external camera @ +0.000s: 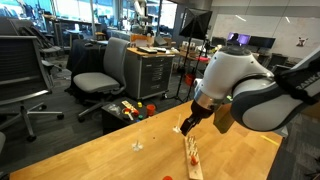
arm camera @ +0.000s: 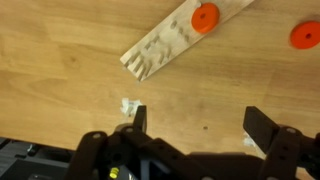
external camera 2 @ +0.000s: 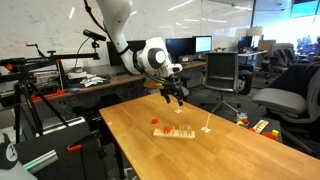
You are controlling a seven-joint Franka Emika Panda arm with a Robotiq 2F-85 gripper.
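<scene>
A pale wooden board (arm camera: 165, 42) with a row of small pegs lies on the table, and an orange-red round piece (arm camera: 205, 17) sits on it. Off the board, a second red-orange round piece (arm camera: 305, 35) rests on the wood near the upper right of the wrist view. My gripper is open, its dark fingers wide apart with only bare table showing between them. In exterior view 2 the gripper (external camera 2: 174, 98) hangs above the table, behind the board (external camera 2: 174, 133) and apart from it.
Small white pieces (arm camera: 130, 107) lie on the table, one partly covered by the right finger in the wrist view. A box with coloured items (external camera: 130, 108) stands by the table's edge. The wooden table (external camera: 95, 158) is largely clear; chairs stand beyond.
</scene>
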